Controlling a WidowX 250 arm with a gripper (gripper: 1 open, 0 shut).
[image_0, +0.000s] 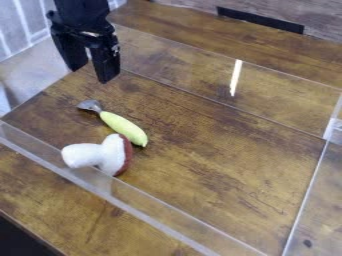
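Observation:
My black gripper (90, 62) hangs at the upper left, open, above the left part of a clear-walled tray on the wooden table. Below it lies a small metal-tipped utensil (90, 106), its tip next to a pale yellow-green elongated object (123, 128), perhaps its handle or a banana. Nearer the front sits a white object with a red-brown part (98, 155), apart from the gripper.
The transparent tray walls (160, 223) run round the work area. The middle and right of the wooden floor (227, 165) are clear. A white strip shows at the back wall.

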